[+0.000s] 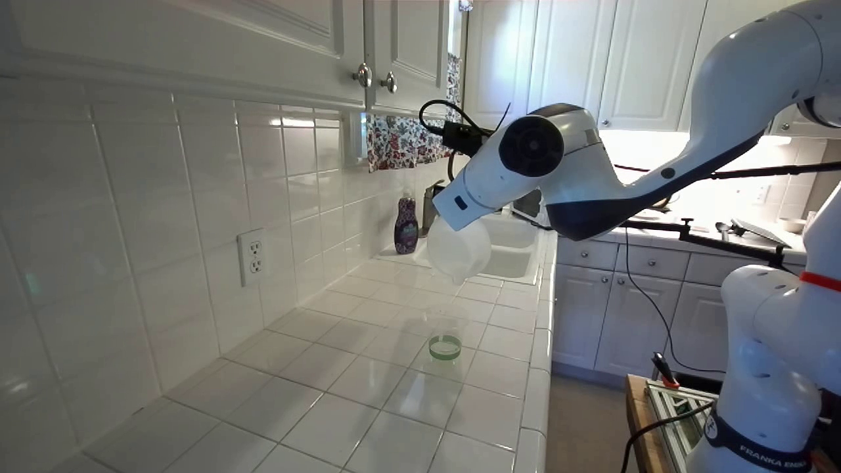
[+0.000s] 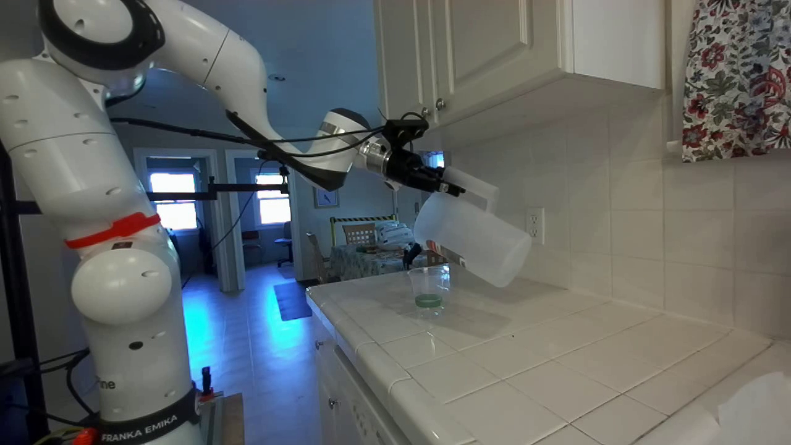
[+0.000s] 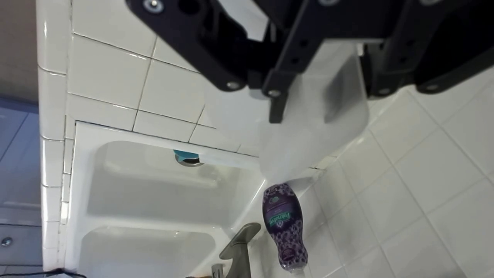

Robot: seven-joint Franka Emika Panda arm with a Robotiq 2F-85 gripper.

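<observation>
A translucent white pitcher (image 2: 474, 236) hangs tilted above the counter, with my gripper (image 2: 453, 185) shut on its handle (image 2: 474, 186). In the wrist view the gripper has the handle between its fingers, and the pitcher's cloudy body fills the space behind. Below it on the tiles stands a clear plastic cup (image 2: 428, 285) with a green band near its base; exterior view 1 also shows the cup (image 1: 445, 347) upright. The pitcher's lower rim is above the cup and apart from it. I cannot tell whether any liquid is in either one.
A purple soap bottle (image 3: 285, 227) stands by the wall beside the white double sink (image 3: 153, 185) and its faucet (image 3: 239, 245). Upper cabinets (image 1: 236, 47) overhang the counter. Much of the tiled counter (image 1: 347, 418) is bare.
</observation>
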